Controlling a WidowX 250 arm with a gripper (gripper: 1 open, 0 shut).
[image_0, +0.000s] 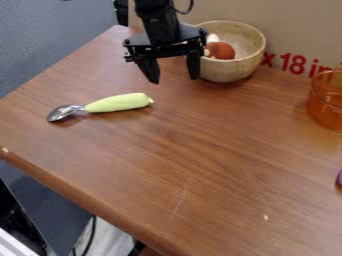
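My black gripper (174, 70) hangs at the top centre, fingers pointing down and spread apart, with nothing visible between them. Its body partly covers a pale wooden bowl (242, 64) holding a reddish-brown round item (219, 50) and something white. A spoon (64, 112) with a pale yellow-green handle lies on the table at left, below and left of the gripper.
An orange translucent container (325, 100) stands at the right edge, with a small purple object (338, 179) below it. A cardboard panel with red lettering backs the table. The middle and front of the wooden table (187, 180) are clear.
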